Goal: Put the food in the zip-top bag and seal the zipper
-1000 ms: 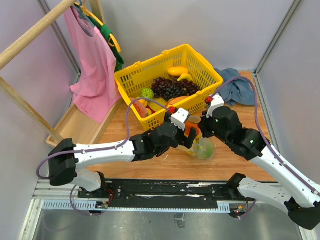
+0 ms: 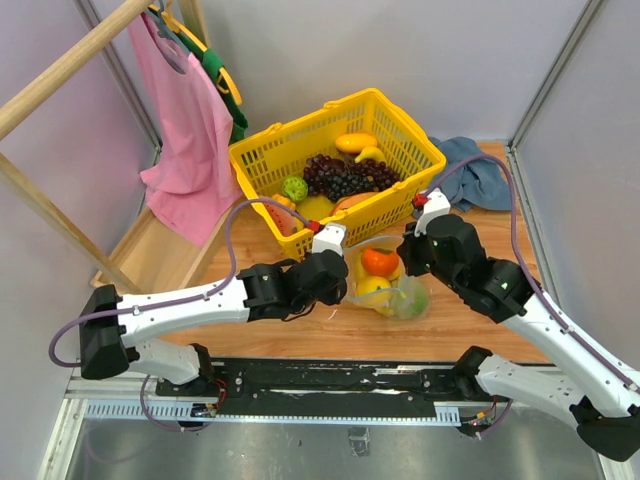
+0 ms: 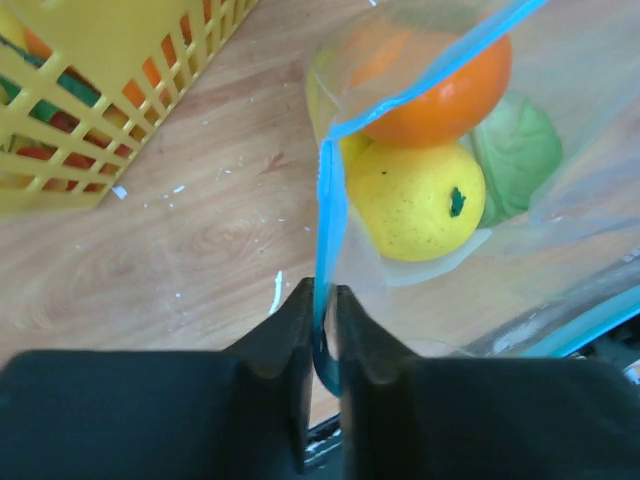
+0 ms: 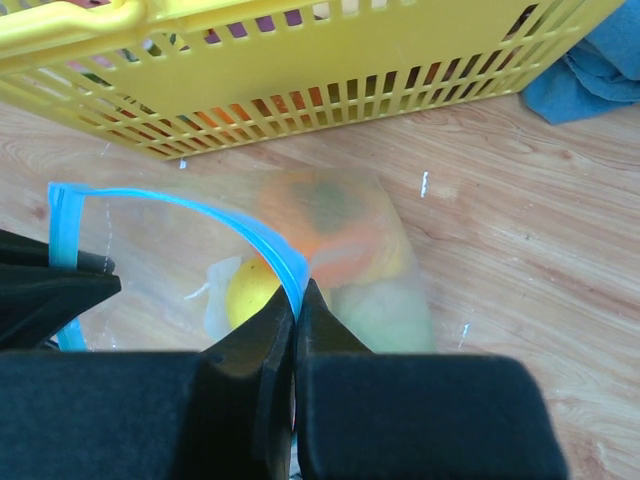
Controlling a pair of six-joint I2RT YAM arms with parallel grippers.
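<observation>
A clear zip bag [image 2: 405, 305] lies between my grippers, holding an orange tomato-like item [image 3: 440, 95], a yellow fruit [image 3: 415, 200] and something pale green [image 3: 515, 155]. Its blue zipper edge runs down between the fingers of my left gripper, which stand close around it; whether they grip it is unclear. My right gripper is shut on the other end of the blue edge, at the bag's mouth. The tip of the left gripper also shows at the left of the right wrist view.
A yellow basket [image 2: 280, 150] of fruit stands behind the bag. A blue cloth [image 2: 470, 180] lies back right, and a pink garment [image 2: 185, 160] hangs on a wooden rack at left. Bare wood shows right of the bag.
My left gripper has moved left from over the bag to the bag's left end. The right arm has stayed still.
</observation>
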